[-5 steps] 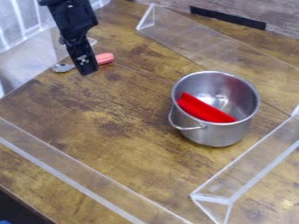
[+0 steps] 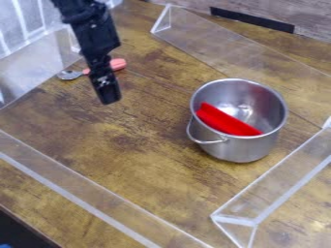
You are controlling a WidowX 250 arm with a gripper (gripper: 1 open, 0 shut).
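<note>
A steel pot stands on the right of the wooden table, with a bright red object lying inside it. My dark gripper hangs over the table at the upper left, apart from the pot, with nothing seen held; its fingers are open, though blurred. Behind it lie a small pink-red item and a metal piece, partly hidden by the arm.
Clear plastic barriers line the table at the top right, bottom left, bottom right and left edge. The middle and lower left of the table are bare.
My gripper has moved down and to the right in the view, toward the middle of the table. The pot and its contents have not moved.
</note>
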